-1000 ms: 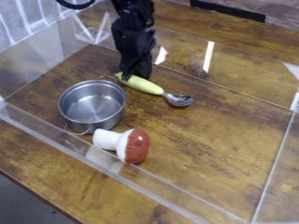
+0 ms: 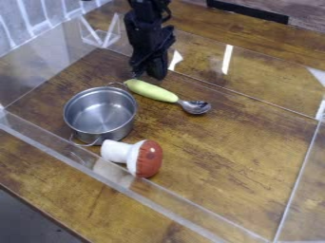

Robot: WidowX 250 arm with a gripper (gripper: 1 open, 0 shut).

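Note:
My black gripper [image 2: 148,68] hangs at the top centre, just above the pale green handle end of a spoon [image 2: 152,91], with no object visible between its fingers; it looks shut. The spoon's metal bowl [image 2: 195,106] points right. A steel pot [image 2: 99,115] sits to the left and nearer. A white toy with a red cap [image 2: 144,158] lies at the front, below the pot.
The wooden table [image 2: 235,171] is clear at the right and front right. Clear barrier panels run along the left and front edges and the right side.
My gripper has risen a little away from the spoon's handle, leaving more of the handle in view. The spoon, pot and toy look unmoved.

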